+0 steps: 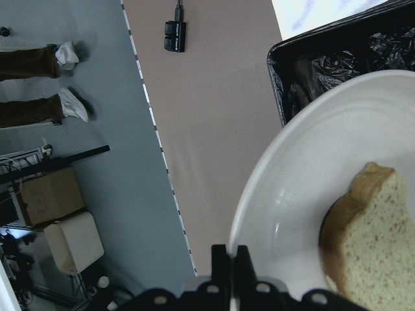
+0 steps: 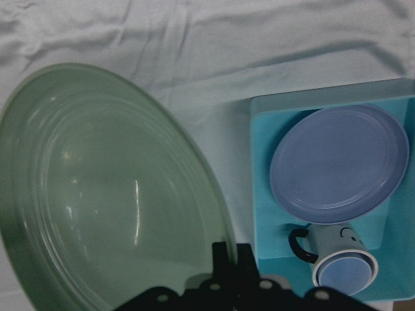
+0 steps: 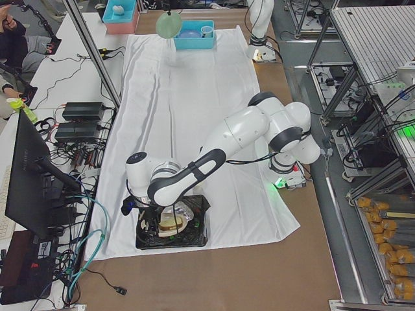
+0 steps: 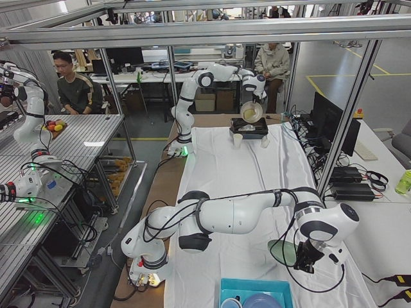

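Note:
My left gripper is shut on the rim of a white plate (image 1: 292,181), which holds a slice of bread (image 1: 369,240). It holds the plate over a black bin (image 3: 149,238) lined with a black bag, at the near end of the cloth in the camera left view. My right gripper is shut on the rim of a green plate (image 2: 97,181), held above the white cloth at the opposite end, beside a blue tray (image 2: 256,194).
The blue tray holds a blue plate (image 2: 337,162) and a mug (image 2: 331,243). A monitor (image 3: 29,181) and cables line one side. The middle of the cloth (image 3: 181,84) is clear.

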